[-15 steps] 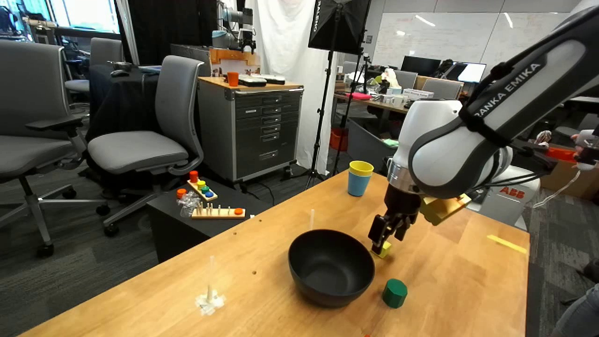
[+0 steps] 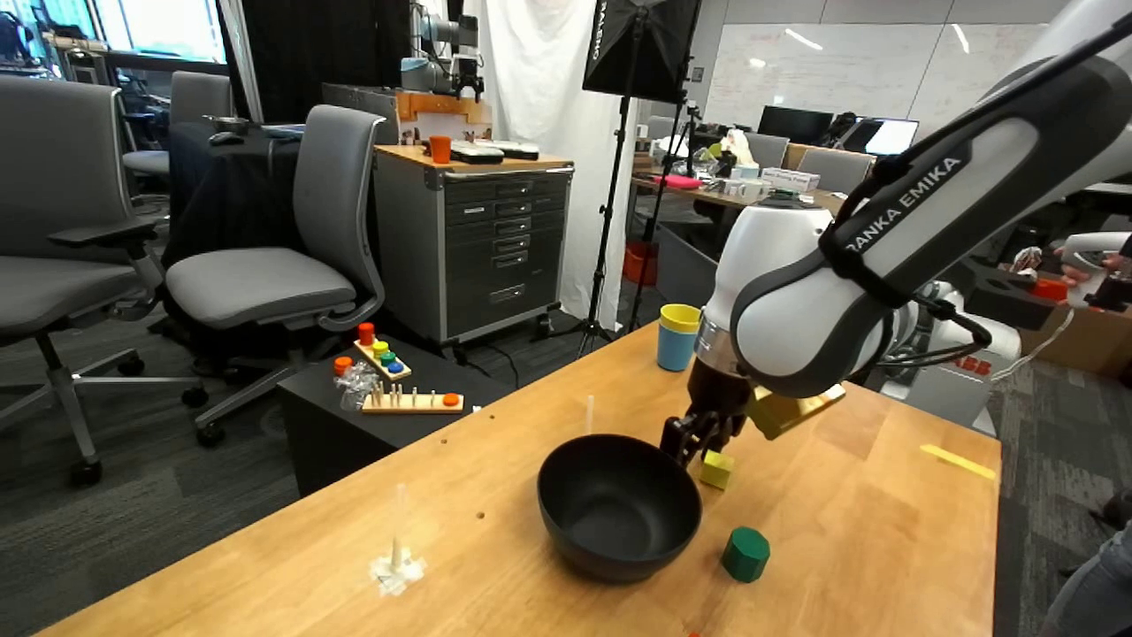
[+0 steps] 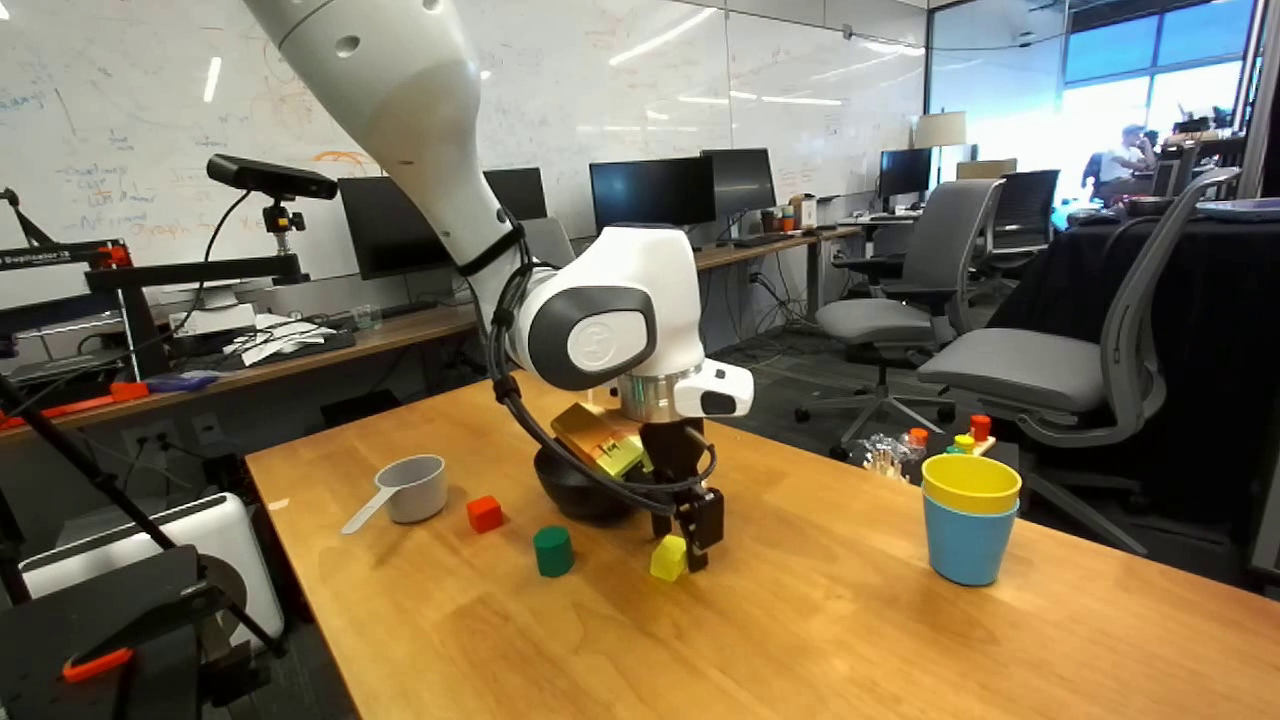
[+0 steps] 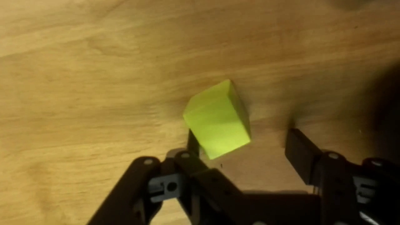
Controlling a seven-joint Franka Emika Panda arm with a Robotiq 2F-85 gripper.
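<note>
A yellow block (image 4: 217,122) lies on the wooden table, with its near corner by the left finger (image 4: 193,144) in the wrist view. My gripper is part open, its right finger (image 4: 302,155) well clear of the block, and nothing is clamped. In exterior view 1 the gripper (image 2: 687,441) is low at the rim of a black bowl (image 2: 618,510), and the yellow block (image 2: 717,469) sits just right of it. From exterior view 2 the yellow block (image 3: 669,558) shows right beside a fingertip; whether they touch I cannot tell.
A green block (image 3: 553,551), a red block (image 3: 485,514) and a grey measuring cup (image 3: 416,490) stand near the bowl. Stacked yellow and blue cups (image 3: 969,540) are off to one side. A thin upright peg (image 2: 398,531) stands at the table's left; bare table lies around it.
The arm has shifted left in exterior view 1, bringing the gripper to the bowl's rim. The bowl has slid slightly left. The yellow block, partly covered before, shows more clearly.
</note>
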